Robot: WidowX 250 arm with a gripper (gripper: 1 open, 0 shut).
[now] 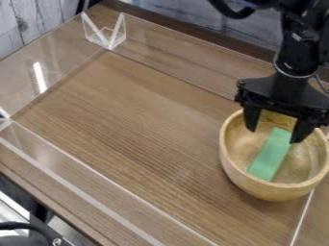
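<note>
My black gripper (276, 113) hangs at the right over a wide wooden bowl (238, 159), its two fingers apart and lowered to the bowl's back rim and just inside it. A light green oblong object (268, 156) lies in the bowl, in front of the fingertips. I cannot see anything held between the fingers.
The wooden table (122, 115) is bare across its middle and left. A clear V-shaped item (106, 31) sits at the back left. The table's edge runs along the lower left, with dark space beyond.
</note>
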